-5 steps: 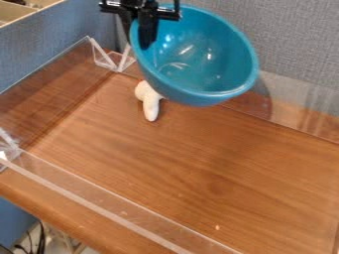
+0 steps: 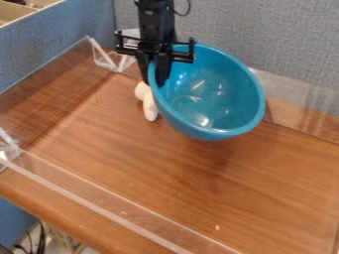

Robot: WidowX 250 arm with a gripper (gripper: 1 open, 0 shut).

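My black gripper (image 2: 159,62) is at the top centre, shut on the left rim of a turquoise bowl (image 2: 212,99). The bowl is tilted, its inside facing me, low at the back of the wooden table (image 2: 172,198). Whether it touches the table I cannot tell. Just left of it, partly hidden behind it, lies a small white object (image 2: 149,109) with a pale tan end.
Padded walls stand at the left (image 2: 47,60) and back (image 2: 279,45). Clear plastic edging runs along the table's sides, with white corner brackets. The front and right of the table are clear.
The gripper and bowl have moved down and towards me from higher up. The bowl now hides a little more of the space beside the white object.
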